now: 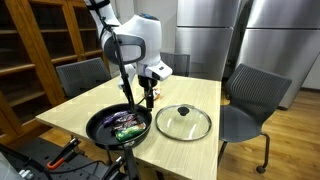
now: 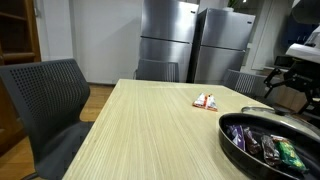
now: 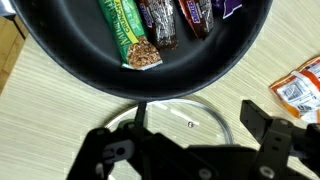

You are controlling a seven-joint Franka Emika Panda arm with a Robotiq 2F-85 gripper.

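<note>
My gripper (image 1: pixel 140 99) hangs open above the table, by the far right side of a black pan (image 1: pixel 92 136). In the wrist view its two fingers stand wide apart with nothing held between them; the gripper is over part of a glass lid (image 3: pixel 180 120). Inside the pan lie several wrapped snack bars, among them a green wrapper (image 3: pixel 128 30), a brown one (image 3: pixel 160 22) and a purple one (image 3: pixel 226 6). The lid (image 1: pixel 183 122) rests flat on the table to the right of the pan, its dark knob upward.
An orange and white packet (image 3: pixel 300 92) lies on the table beyond the pan. Dark chairs (image 1: pixel 245 115) stand around the table. Much of the light wooden tabletop (image 2: pixel 150 130) is bare on the side away from the lid.
</note>
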